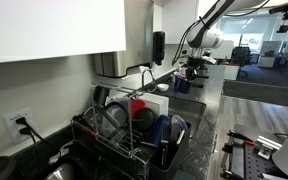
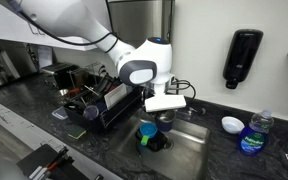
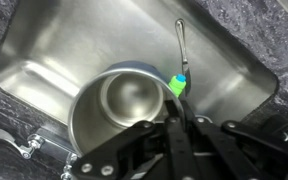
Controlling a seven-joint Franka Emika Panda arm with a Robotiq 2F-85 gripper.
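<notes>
A round steel pot (image 3: pixel 102 112), open side up, fills the middle of the wrist view. My gripper is shut on its rim at the right; a black fingertip shows beside the wall, and the other finger is hard to make out. Under it lies the steel sink (image 3: pixel 59 38), with a metal utensil (image 3: pixel 181 40) leaning near the pot. In exterior view 2 the pot (image 2: pixel 166 121) is seen over the sink (image 2: pixel 189 150), partly covered by the arm. Whether its base touches the sink floor, I cannot tell.
A faucet (image 3: pixel 32 147) stands at the sink's edge. On the dark counter are a white bowl (image 2: pixel 232 125) and a blue soap bottle (image 2: pixel 254 135). A loaded dish rack (image 2: pixel 89 100) stands left of the sink, and a soap dispenser (image 2: pixel 243 57) hangs on the wall.
</notes>
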